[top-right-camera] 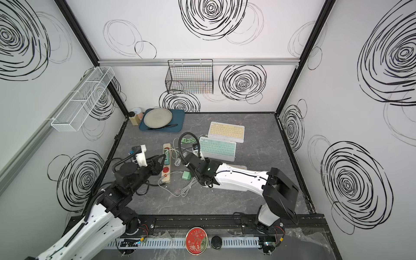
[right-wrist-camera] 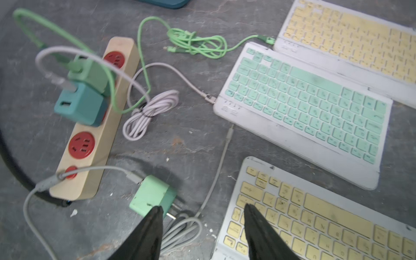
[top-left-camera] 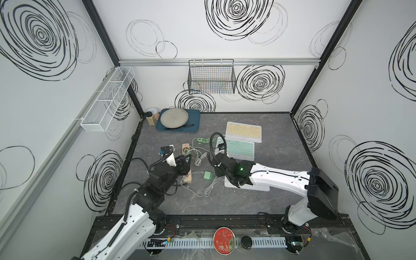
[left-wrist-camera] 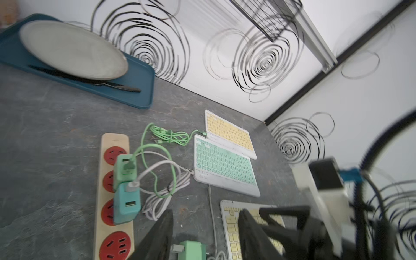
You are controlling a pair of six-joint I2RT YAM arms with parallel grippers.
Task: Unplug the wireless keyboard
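A power strip (right-wrist-camera: 80, 145) holds a teal adapter (right-wrist-camera: 80, 104) and a green adapter (left-wrist-camera: 125, 169) with cables plugged in. A separate green adapter (right-wrist-camera: 151, 195) lies on the table with a grey cable. A mint keyboard (right-wrist-camera: 303, 108) has cables at its left end. My left gripper is open above the strip's near side, nothing between its fingers. My right gripper hangs over the table by the loose adapter, its fingers apart and empty.
Two yellow keyboards (right-wrist-camera: 346, 30) flank the mint one. A blue tray (left-wrist-camera: 134, 99) with plate and knife sits at the back left. Bare table lies along the right side.
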